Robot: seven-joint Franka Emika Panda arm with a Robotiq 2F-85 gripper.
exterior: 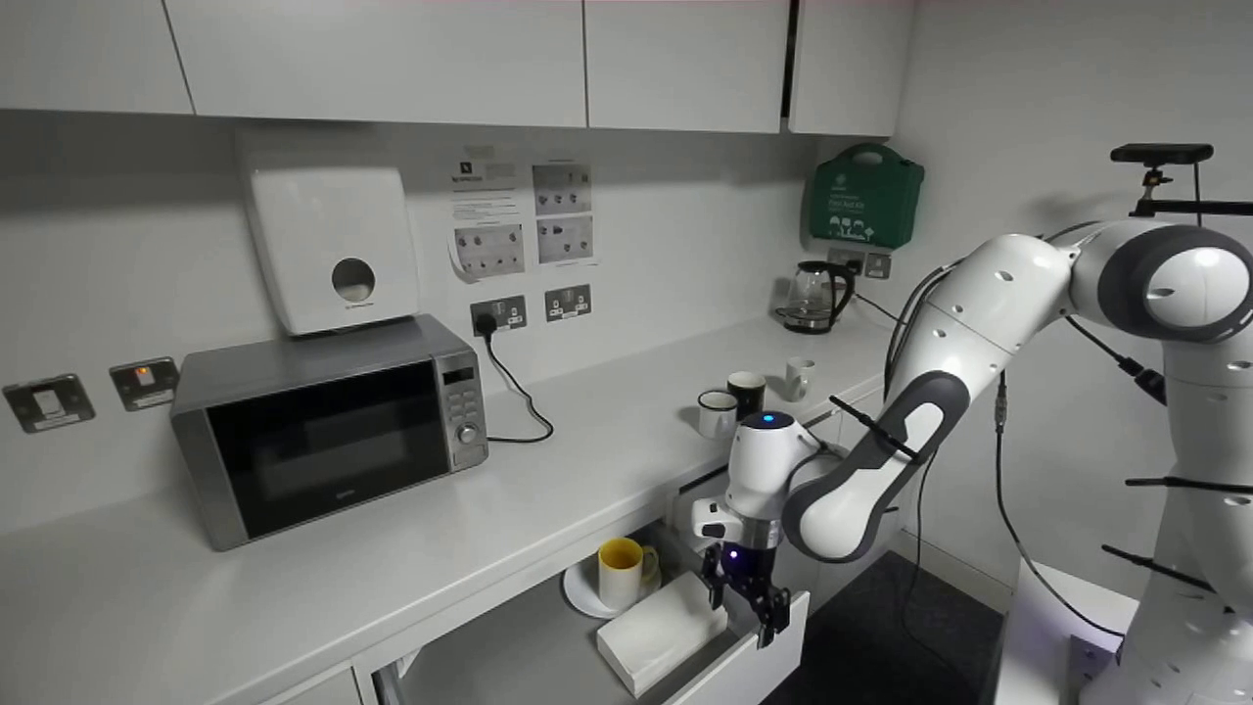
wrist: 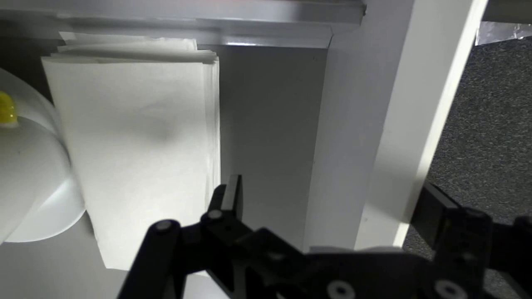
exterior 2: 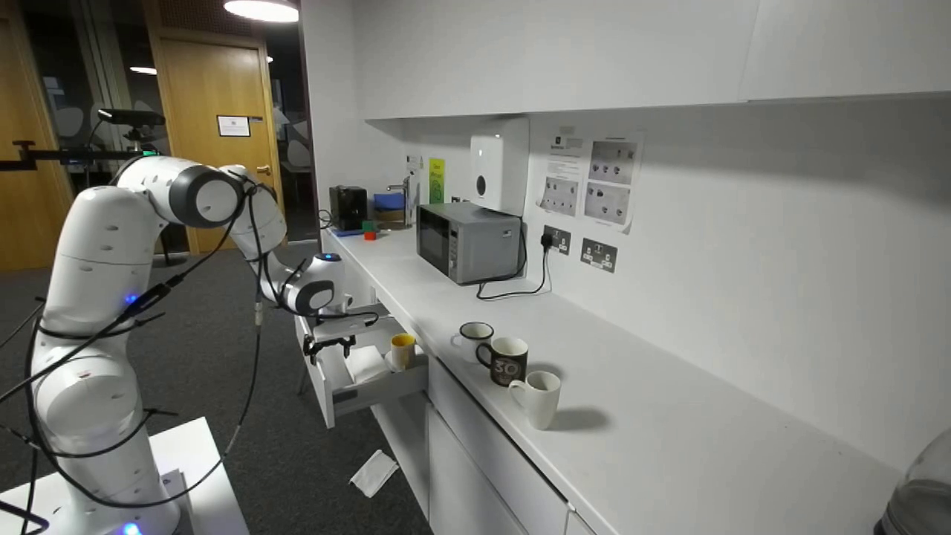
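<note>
An open drawer [exterior: 752, 672] stands out below the counter. In the wrist view my gripper is open across the drawer's front panel [wrist: 394, 164]. One black finger [wrist: 233, 199] is inside, close to the paper stack; the other finger [wrist: 432, 214] sits against or very near the panel's outer face. No object shows between them besides that panel. White folded paper towels [wrist: 134, 149] lie flat in the drawer. Beside them a white mug with a yellow inside [exterior: 620, 576] rests on a white saucer [exterior: 581, 591].
Three mugs, including a black mug [exterior 2: 508, 362], stand near the counter's edge above. A microwave [exterior: 341, 429] sits further along, and a glass kettle [exterior: 813, 296] at the far corner. White paper [exterior 2: 374, 472] lies on the floor.
</note>
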